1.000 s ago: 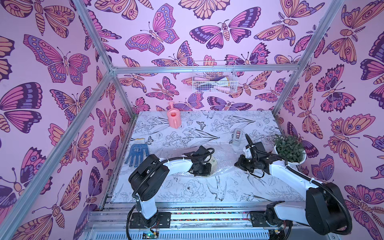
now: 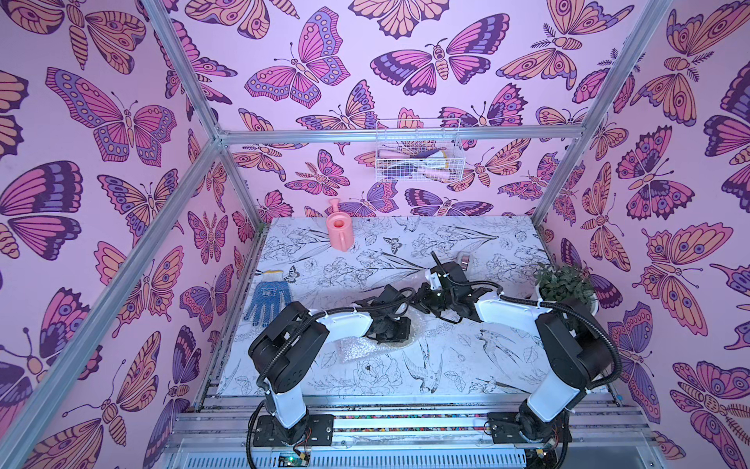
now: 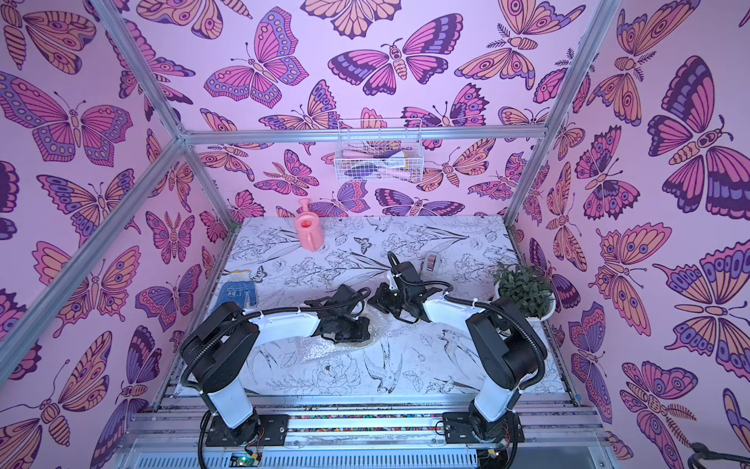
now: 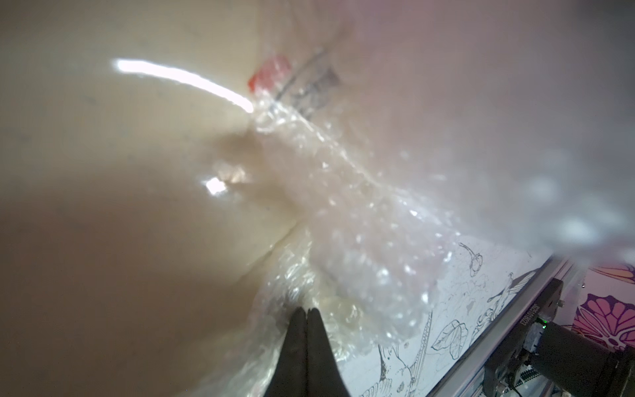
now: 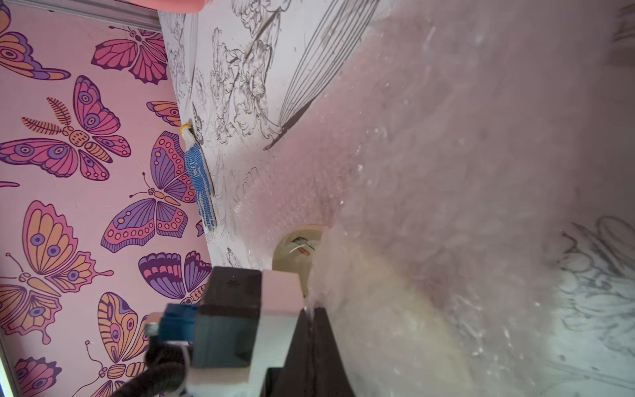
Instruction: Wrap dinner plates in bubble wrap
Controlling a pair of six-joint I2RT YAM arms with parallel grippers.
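A cream dinner plate (image 4: pixel 132 264) fills the left of the left wrist view, with clear bubble wrap (image 4: pixel 370 218) folded over its edge. In the right wrist view only a small part of the plate's rim (image 5: pixel 294 254) shows bare beside the raised bubble wrap (image 5: pixel 456 198). My right gripper is shut on the edge of this wrap and stands close to the left one above the plate. My left gripper is shut, its tips against wrap at the plate; whether any is pinched cannot be seen. From above, the arms hide most of the plate.
Behind the right gripper is a tape dispenser (image 2: pixel 464 259). A pink watering can (image 2: pixel 340 232) stands at the back left, blue gloves (image 2: pixel 268 301) lie at the left, and a potted plant (image 2: pixel 564 285) is at the right. The table's front right is clear.
My right gripper has moved left toward the left gripper, drawing the free end of the bubble wrap over the plate. The left arm has stayed nearly still.
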